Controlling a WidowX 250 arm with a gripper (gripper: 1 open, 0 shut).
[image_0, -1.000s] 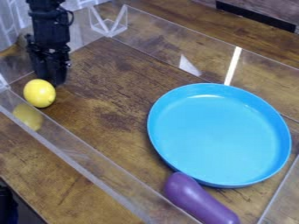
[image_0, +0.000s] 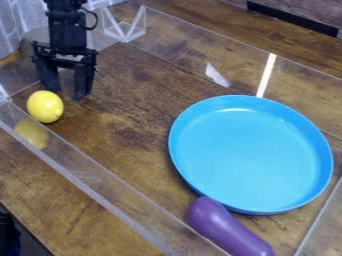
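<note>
My black gripper (image_0: 63, 76) is open at the upper left, low over the wooden floor of the clear-walled enclosure, just behind a yellow lemon-like object (image_0: 46, 106). I see nothing held between its fingers; whether it touches the floor cannot be told. A large blue plate (image_0: 251, 152) lies on the right half. A purple eggplant-like object (image_0: 230, 228) rests at the bottom right.
Clear plastic walls (image_0: 120, 190) bound the wooden surface (image_0: 140, 120). The middle, between the yellow object and the plate, is bare, as is the area toward the back.
The gripper has shifted and turned slightly, its fingers now showing more plainly apart behind the yellow object. The plate, yellow object and purple object have stayed in place.
</note>
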